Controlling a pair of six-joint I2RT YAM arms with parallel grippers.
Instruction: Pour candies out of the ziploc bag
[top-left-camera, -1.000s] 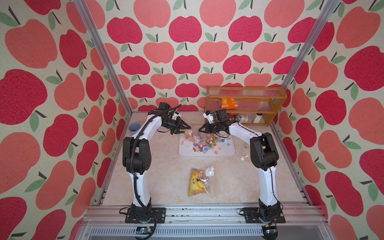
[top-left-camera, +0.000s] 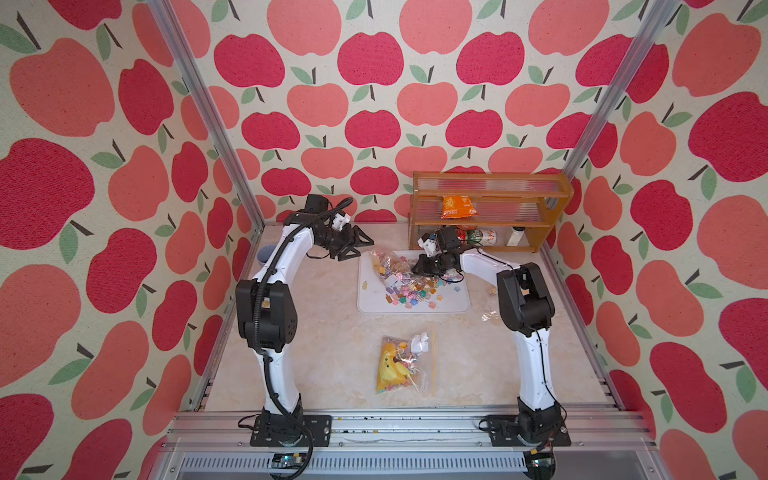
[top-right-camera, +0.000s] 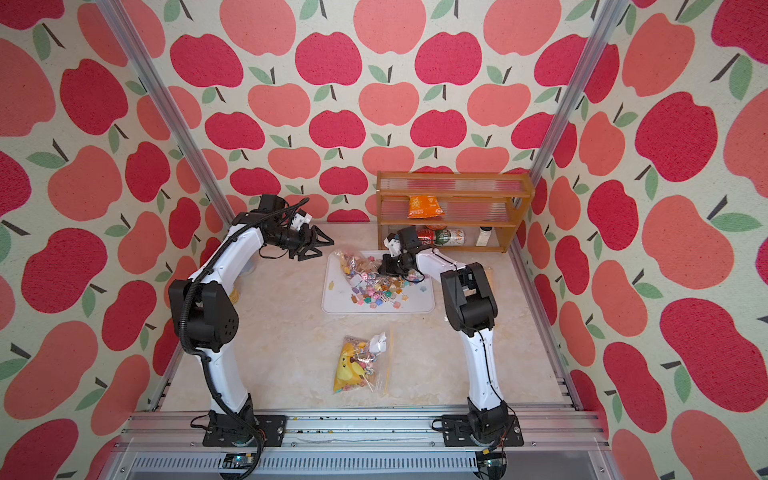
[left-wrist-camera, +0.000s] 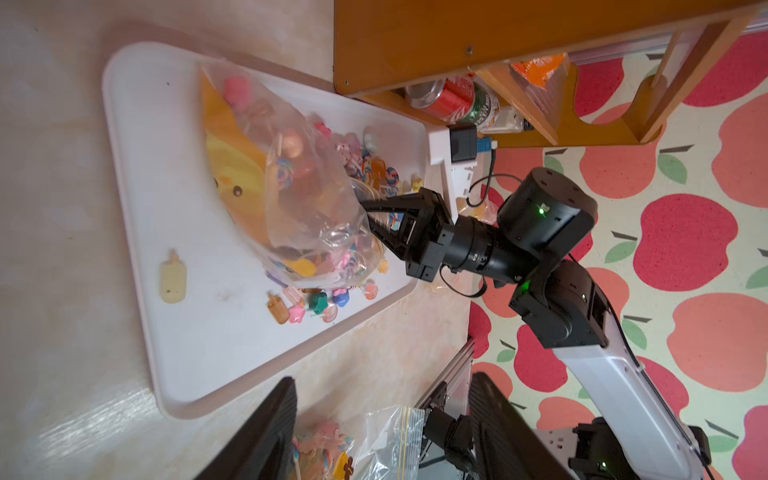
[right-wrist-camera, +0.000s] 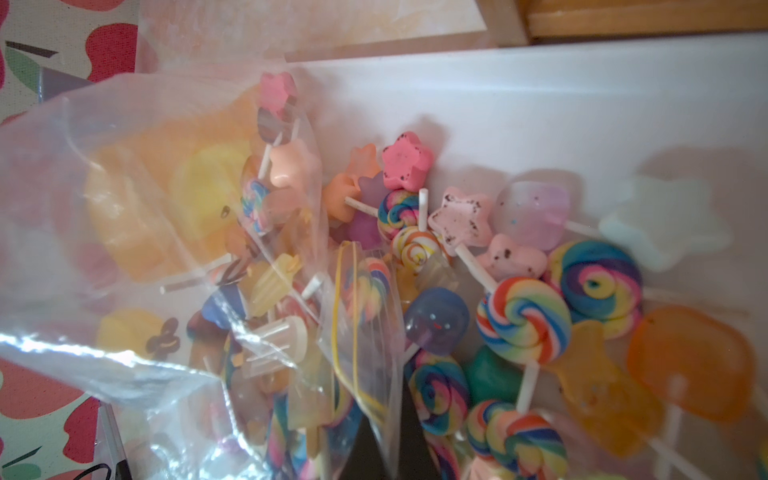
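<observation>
The clear ziploc bag (left-wrist-camera: 284, 184) with a yellow panel and candies inside lies on the white tray (left-wrist-camera: 144, 336). Loose colourful candies (right-wrist-camera: 520, 320) cover much of the tray beside it. My right gripper (top-left-camera: 419, 267) is down at the bag's right side, shut on the crumpled plastic near its mouth, with the fingertips partly hidden behind the film (right-wrist-camera: 368, 376). My left gripper (top-left-camera: 357, 243) hangs open above the table, left of and behind the tray, with nothing between its fingers.
A second filled bag (top-left-camera: 394, 364) lies at the front centre. A wooden shelf (top-left-camera: 560, 208) with an orange packet (top-left-camera: 457, 206), cans and a jar stands at the back right. A blue cup (top-left-camera: 264, 253) sits at the left, partly hidden. The left front table is clear.
My left gripper has risen away from the bag, leftward, and opened wider. My right gripper has shifted down and slightly right into the bag's plastic.
</observation>
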